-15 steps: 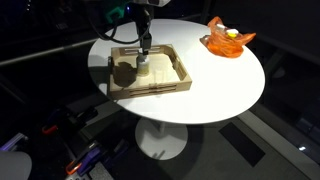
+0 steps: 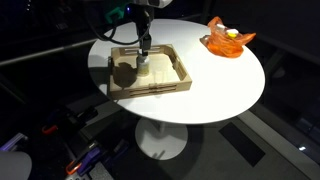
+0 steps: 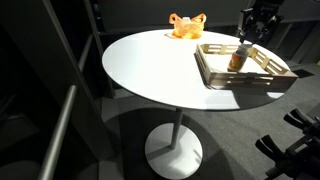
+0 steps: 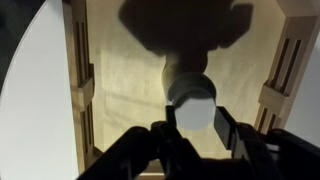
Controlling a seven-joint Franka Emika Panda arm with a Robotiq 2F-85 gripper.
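A small bottle with a pale round lid (image 4: 195, 108) stands upright inside the shallow wooden crate (image 2: 150, 90). Seen from the side, its body (image 3: 237, 62) is brownish below a greyish top. My gripper is above it, with one finger (image 4: 172, 135) on each side of the lid, shut on the bottle's top. From across the table, the gripper (image 2: 145, 49) points down directly onto the bottle (image 2: 143, 66). Whether the bottle's base touches the crate floor cannot be made out.
The crate's slatted walls (image 4: 82, 95) surround the bottle, with bare floor around it. An orange bag (image 2: 228, 40) with items in it lies at the far side of the round white table (image 2: 215, 90). Between bag and crate the tabletop is clear.
The arm shifts only very slightly around the bottle's top. Bottle, crate and orange bag look the same as before.
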